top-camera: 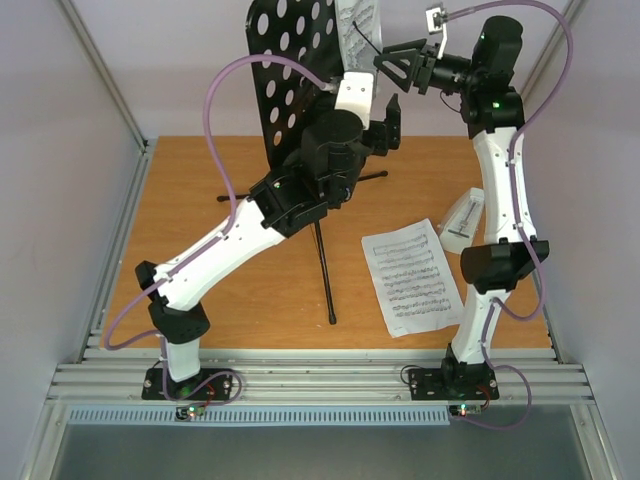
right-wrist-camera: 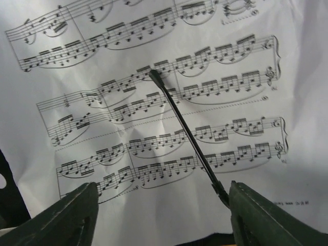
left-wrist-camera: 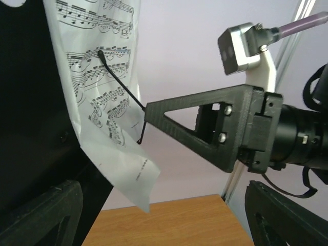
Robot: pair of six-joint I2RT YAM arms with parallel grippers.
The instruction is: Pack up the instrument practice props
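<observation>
A black perforated music stand (top-camera: 290, 60) rises at the back, bearing a music sheet (top-camera: 360, 30), whose lower corner curls forward in the left wrist view. Across that sheet slants a thin black page-holder rod (right-wrist-camera: 187, 130). My right gripper stands open in front of the sheet, the rod's lower end passing beside or behind its right-hand finger (right-wrist-camera: 256, 215); contact cannot be told. In the left wrist view, my left gripper is open, with nothing held between its fingers, facing the sheet's lower corner.
Another music sheet (top-camera: 412, 280) lies flat on the wooden table, with a white case-like object (top-camera: 462, 220) beside it, partly behind the right arm. A stand leg (top-camera: 325, 275) reaches toward the front. Both front corners of the table are clear.
</observation>
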